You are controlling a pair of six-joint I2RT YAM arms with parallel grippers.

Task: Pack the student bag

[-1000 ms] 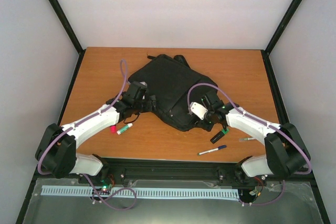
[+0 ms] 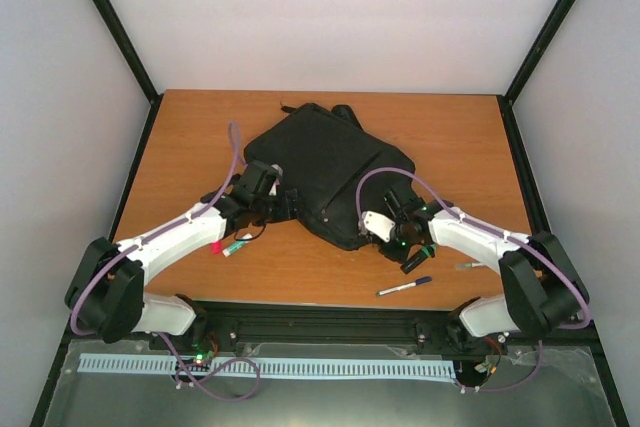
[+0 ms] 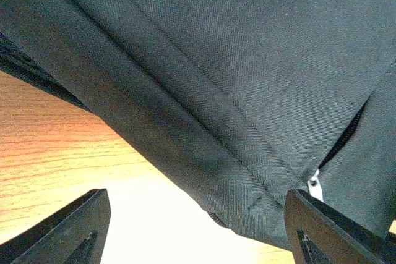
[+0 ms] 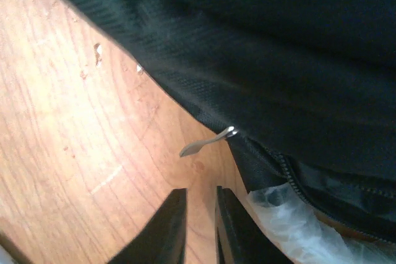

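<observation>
A black bag (image 2: 330, 162) lies flat on the table, one corner pointing to the front. Over its left edge, my left gripper (image 2: 291, 205) is open; in the left wrist view its two fingers (image 3: 68, 230) stand wide apart with nothing between them. A silver zipper pull (image 3: 315, 185) shows there beside the right finger. At the bag's front corner is my right gripper, its fingers (image 4: 164, 227) parted by a narrow, empty gap. Just beyond those fingertips, a metal pull tab (image 4: 207, 141) sticks out from the bag's edge.
A blue-capped pen (image 2: 403, 286) and a dark tube with a green cap (image 2: 414, 260) lie near the right arm. By the left arm are a white-and-green stick (image 2: 236, 246) and a small red item (image 2: 216, 246). The table's front middle is clear.
My right gripper has shifted slightly toward the front at the bag's corner. The left one has moved a little forward and right. The bag looks unmoved.
</observation>
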